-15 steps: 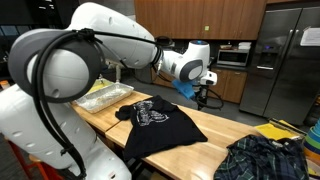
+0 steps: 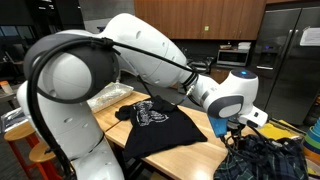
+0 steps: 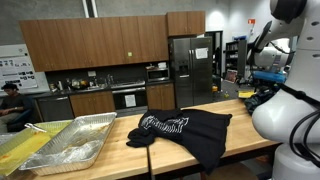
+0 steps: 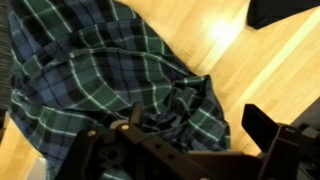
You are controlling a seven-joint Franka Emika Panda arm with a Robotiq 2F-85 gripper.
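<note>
A dark plaid cloth (image 2: 265,160) lies rumpled at the right end of the wooden table in exterior view 1. My gripper (image 2: 240,132) hangs low over its left part. The wrist view looks down on the same green-and-navy plaid cloth (image 4: 110,75), its folds running under my gripper. The fingers stand wide open with no cloth visibly caught between the fingers. In exterior view 2 the gripper is out of clear sight behind the arm at the right. A black cloth (image 2: 158,128) with white print is spread on the table's middle.
A foil-like tray (image 3: 75,142) stands at the table's far left in exterior view 2. Something yellow (image 2: 278,131) lies behind the plaid cloth. Bare wood (image 2: 190,160) shows between the two cloths.
From above the table's middle, my gripper has swung right and come down over the plaid cloth. Both cloths appear unmoved.
</note>
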